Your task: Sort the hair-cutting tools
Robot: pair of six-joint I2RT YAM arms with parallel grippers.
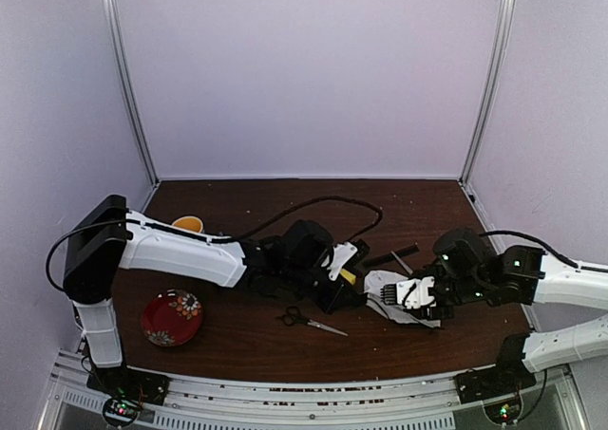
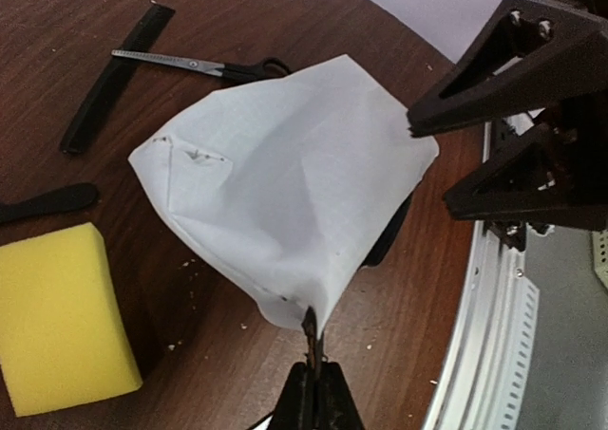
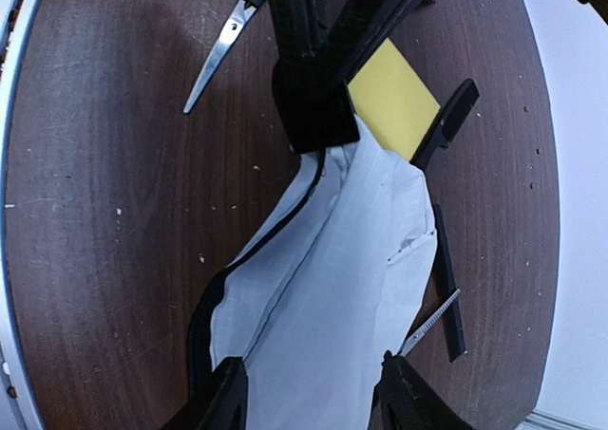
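A white cloth pouch (image 2: 275, 178) with black trim is pinched at one corner by my left gripper, which is shut on it. My right gripper stands open over the pouch's other end, its fingers (image 3: 226, 392) apart on either side of the cloth. Scissors (image 1: 312, 322) lie on the table in front of the left arm. Beyond the pouch, thinning scissors (image 2: 214, 66) rest across a black comb (image 2: 109, 88). A black-handled tool (image 2: 57, 202) lies by the sponge, only partly visible.
The yellow sponge (image 2: 66, 321) sits close beside the pouch. A red flowered bowl (image 1: 171, 318) stands at the left, and a mug (image 1: 189, 224) shows behind the left arm. Clear wood surrounds the back of the table (image 1: 313, 192).
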